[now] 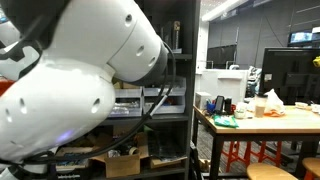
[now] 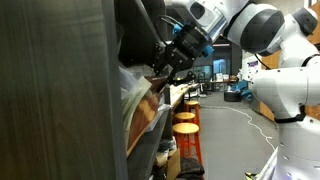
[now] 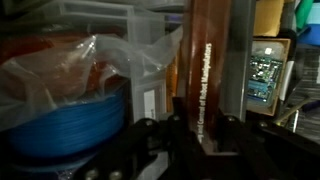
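Observation:
A brown book (image 3: 207,60) with light lettering along its spine stands between the fingers of my gripper, which is shut on it in the wrist view. The book's far end runs beyond the top of that view. In exterior view 2 the gripper (image 2: 172,72) is beside the shelf, close to a brown, book-like edge (image 2: 140,118). The arm covers the gripper in exterior view 1.
Clear bins hold a blue spool (image 3: 70,130) and plastic wrapping (image 3: 110,65) left of the book. A circuit board (image 3: 265,72) lies to its right. The dark shelf (image 1: 165,122) has cardboard boxes (image 1: 125,160) low down. A wooden table (image 1: 270,124) stands apart at right.

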